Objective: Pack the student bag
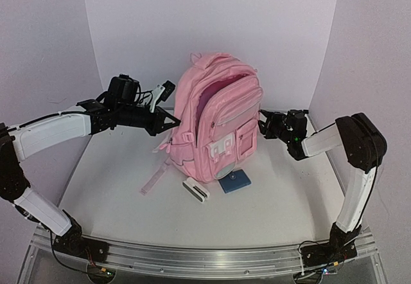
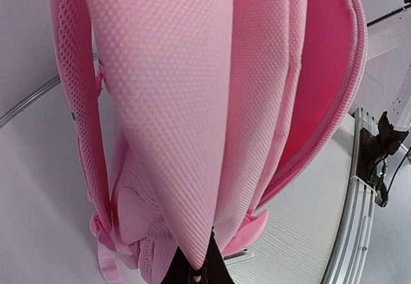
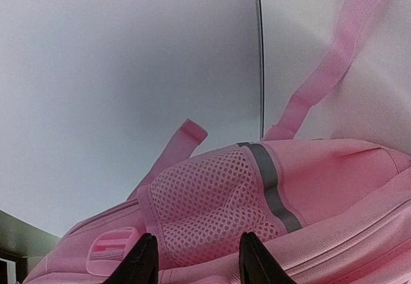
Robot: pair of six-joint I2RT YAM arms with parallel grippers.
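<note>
The pink backpack (image 1: 218,117) stands upright at the back of the table, its main compartment partly open at the top. At its left side, my left gripper (image 1: 177,124) is shut on a fold of the bag's pink fabric (image 2: 173,136); the fold narrows to a point between the fingers in the left wrist view. By the bag's right side is my right gripper, open, with its fingertips at the pink edge near the mesh side pocket (image 3: 205,194). A white case (image 1: 196,189) and a blue notebook (image 1: 235,180) lie in front of the bag.
A loose pink strap (image 1: 154,178) trails on the table at the bag's front left. Walls enclose the table on the left, right and back. The front of the white tabletop (image 1: 192,226) is clear up to the metal rail (image 1: 205,258).
</note>
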